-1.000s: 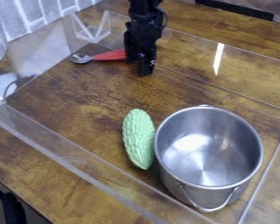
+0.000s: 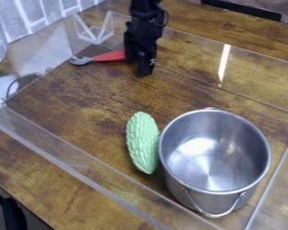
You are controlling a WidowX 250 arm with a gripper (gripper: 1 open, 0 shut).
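Observation:
At the back left, the black gripper (image 2: 140, 60) reaches down to a red-handled utensil (image 2: 108, 57) with a grey metal head, lying toward the clear tray wall. The fingertips are at the right end of the red handle; whether they are closed on it is too dark and small to tell. A pale green bitter melon (image 2: 143, 142) lies in the lower middle, just left of a steel pot (image 2: 212, 157) with wire handles.
Clear plastic walls (image 2: 44, 148) border the wooden work surface (image 2: 75, 112). The middle and left of the surface are otherwise bare. The pot fills much of the lower right.
The gripper and the red utensil have shifted very slightly at most; the melon and pot have stayed where they were.

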